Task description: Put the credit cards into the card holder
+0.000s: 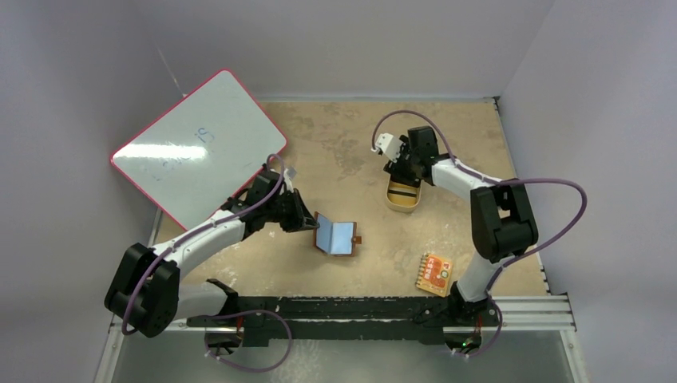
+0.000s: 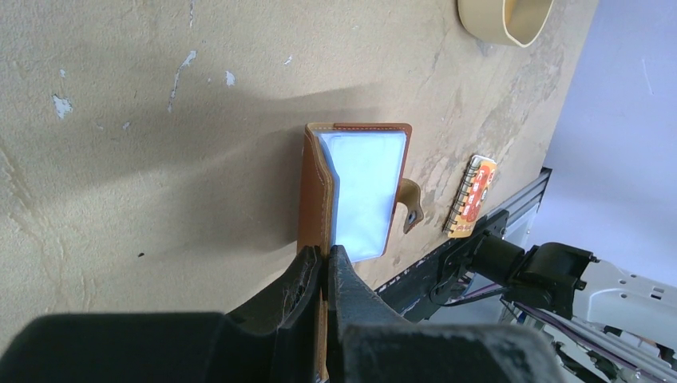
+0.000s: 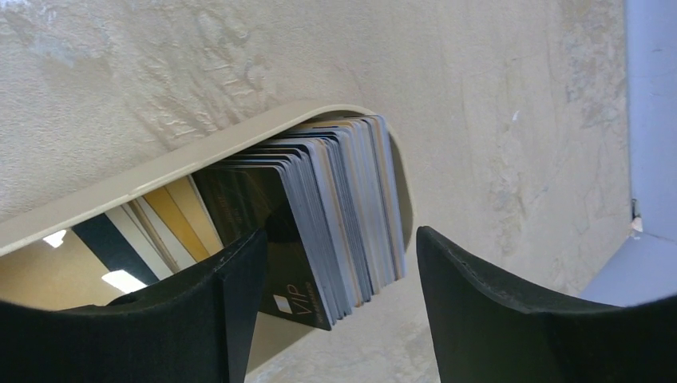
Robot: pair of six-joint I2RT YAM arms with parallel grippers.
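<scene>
A brown card holder with pale blue sleeves stands open near the table's middle; my left gripper is shut on its upright cover edge. The beige container at the right holds a thick stack of cards, a black VIP card at its front, with a few other cards lying to the left of them in the right wrist view. My right gripper is over this container, part open, its fingers either side of the stack's lower part; whether they touch it cannot be seen.
A whiteboard lies at the back left. An orange spiral notebook is at the front right. Bare tabletop lies between the container and holder and toward the back.
</scene>
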